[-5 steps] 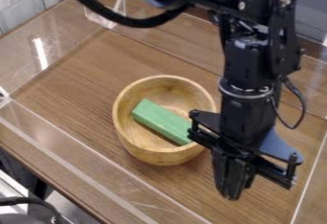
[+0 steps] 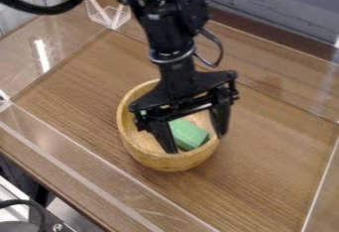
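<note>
A black arm comes down from the top centre to a gripper [image 2: 185, 127] over a round tan bowl [image 2: 169, 157]. Inside the bowl a green block [image 2: 188, 134] lies, partly covered by the gripper's dark fingers, which are open above the bowl. Whether they touch the block is unclear.
Bare wooden table [image 2: 265, 176] surrounds the bowl, with free room at right and left. A clear object stands at the top left corner, and a pale wall runs along the back right. A black cable shows at the lower left.
The gripper has moved left from the table right of the bowl to over the bowl and the green block, and has turned.
</note>
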